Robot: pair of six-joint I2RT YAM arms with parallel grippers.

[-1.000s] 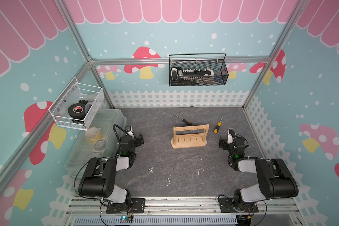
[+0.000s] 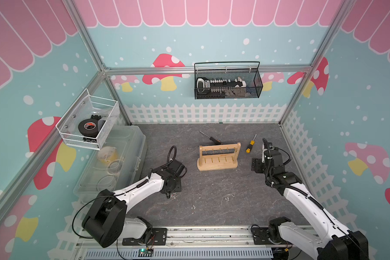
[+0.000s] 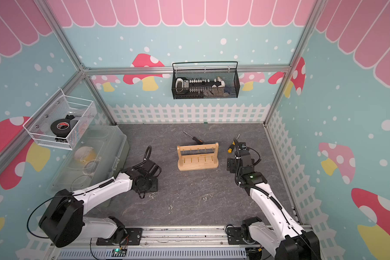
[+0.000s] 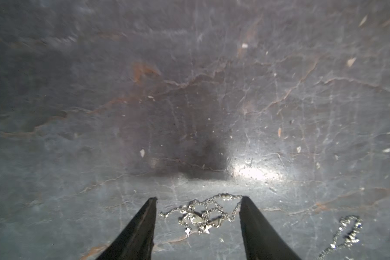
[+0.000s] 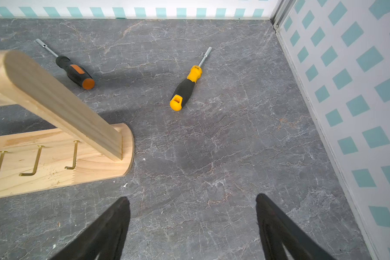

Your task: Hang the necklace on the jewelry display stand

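A wooden stand (image 2: 216, 163) with small brass hooks (image 5: 35, 160) stands in the middle of the table. My left gripper points down at the table, open, above a tangled silver necklace (image 4: 203, 216) that lies between and beyond its fingertips. A second chain (image 4: 351, 234) lies to its right, and other small chains (image 2: 228, 198) lie on the front of the table. My right gripper stands open to the right of the stand, nothing between its fingers.
Two screwdrivers (image 5: 75, 73) (image 5: 184, 91) lie behind the stand. A clear plastic box (image 2: 125, 143) is at the left, with a white wire basket (image 2: 91, 143) above it. A black basket (image 2: 229, 95) hangs on the back wall.
My left arm has moved toward the front of the table, over the chains. My right arm has extended, its gripper staying right of the stand.
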